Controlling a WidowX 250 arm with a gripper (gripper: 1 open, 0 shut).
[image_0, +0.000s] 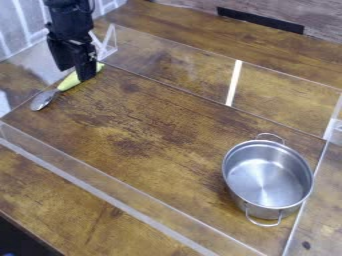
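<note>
My black gripper hangs at the upper left, open, over a yellow-green object lying on the wooden table. Just left of that, a silver spoon-like utensil lies at an angle. Whether the fingertips touch the yellow-green object is unclear from this view.
A steel pot with two handles stands at the lower right. Low transparent walls border the work area. The middle of the table is bare.
</note>
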